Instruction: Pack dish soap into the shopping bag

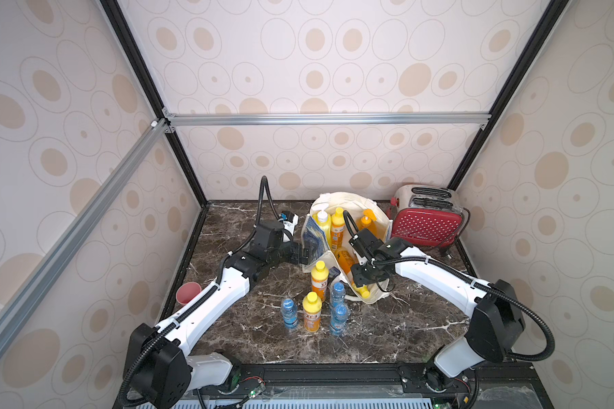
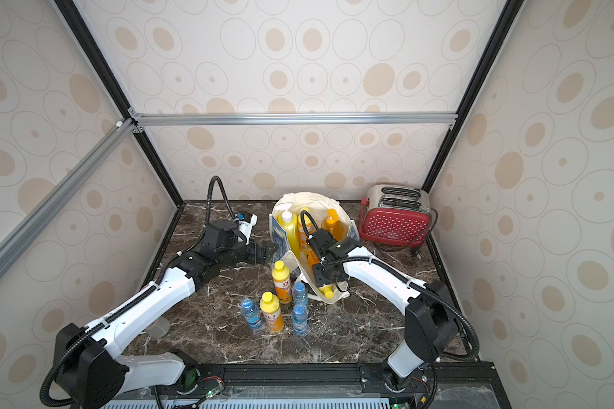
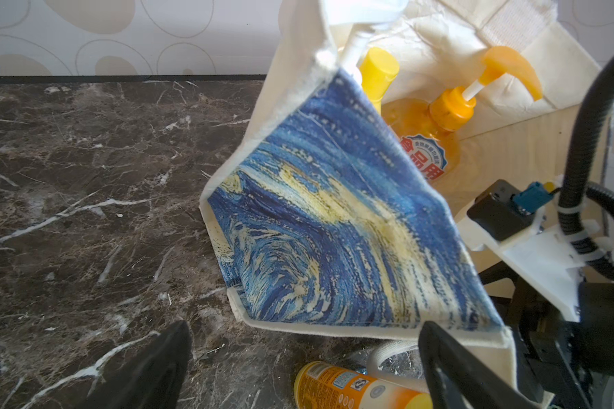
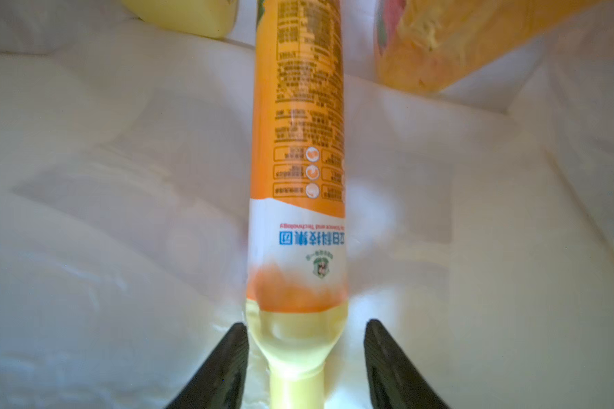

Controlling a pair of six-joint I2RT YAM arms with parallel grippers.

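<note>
The cream shopping bag stands at the back centre, its painted side panel large in the left wrist view. Inside it are an orange pump bottle, a yellow bottle with a white pump and a yellow-capped orange bottle. Another orange bottle lies along the bag's opened front, its yellow neck toward me. Astride that neck is my right gripper, open, a gap showing between each finger and the bottle. My left gripper hangs open beside the painted panel, holding nothing.
Two orange bottles with yellow caps and several small blue water bottles stand before the bag. A red toaster is at its right. A pink cup sits far left. Counter is clear at the back left.
</note>
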